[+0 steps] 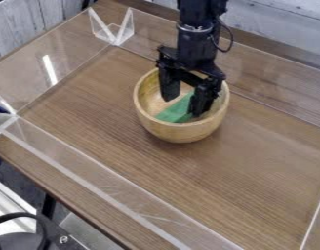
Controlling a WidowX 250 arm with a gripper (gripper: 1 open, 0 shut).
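Note:
A round tan bowl (163, 128) sits on the wooden table (124, 186). A green object (178, 108) lies inside it. My black gripper (183, 89) hangs over the bowl from the top, its fingers spread open, reaching down around the bowl's interior near the green object. Whether the fingertips touch it cannot be told.
A small clear object (112, 26) stands at the back left. Cables lie at the lower left corner. The table's front and right side are clear.

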